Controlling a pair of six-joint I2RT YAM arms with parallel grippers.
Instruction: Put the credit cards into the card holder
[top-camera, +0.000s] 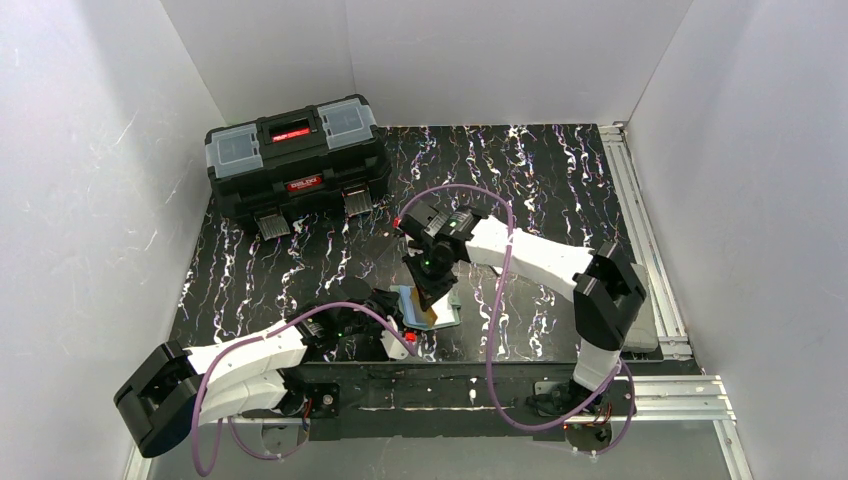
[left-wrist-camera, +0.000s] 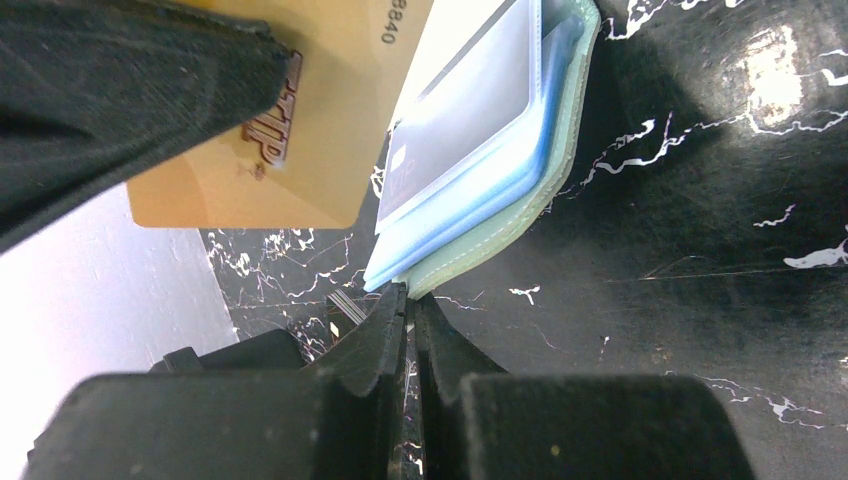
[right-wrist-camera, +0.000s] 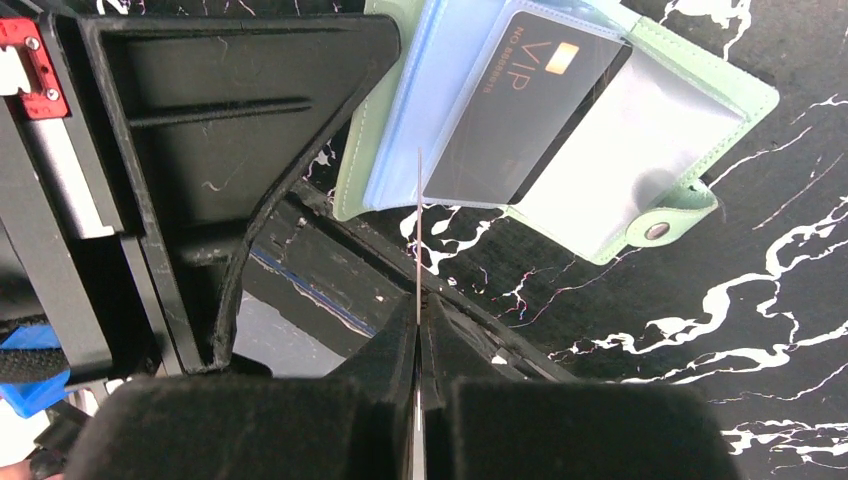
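The card holder, with its pale green cover (right-wrist-camera: 690, 75) and clear bluish sleeves (right-wrist-camera: 400, 150), lies spread on the table. A black VIP card (right-wrist-camera: 505, 110) sits in one sleeve. In the left wrist view my left gripper is shut on the edge of the holder, whose sleeves stand up from the cover. My right gripper is shut on a gold card, which shows edge-on as a thin line in the right wrist view. That card hangs over the sleeves; whether it touches them I cannot tell.
A black toolbox (top-camera: 300, 165) stands at the back left. The table's front edge (top-camera: 480, 362) runs close by the holder. To the back right, the dark marbled tabletop (top-camera: 560, 180) is clear.
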